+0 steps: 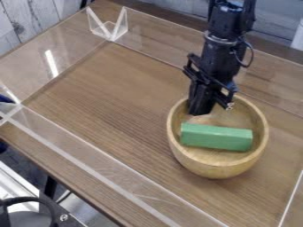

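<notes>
My black gripper [201, 96] points down over the back-left rim of a round wooden bowl [219, 167], on the right side of the table. It looks shut, with nothing clearly visible between its fingers. A green block [217, 136] lies lengthwise inside the bowl, toward its middle and front, apart from the fingers.
The wooden tabletop [101, 106] is clear to the left and in front of the bowl. A clear, V-shaped plastic piece stands at the back left. Dark robot hardware [24, 213] sits at the lower left, beyond the table's edge.
</notes>
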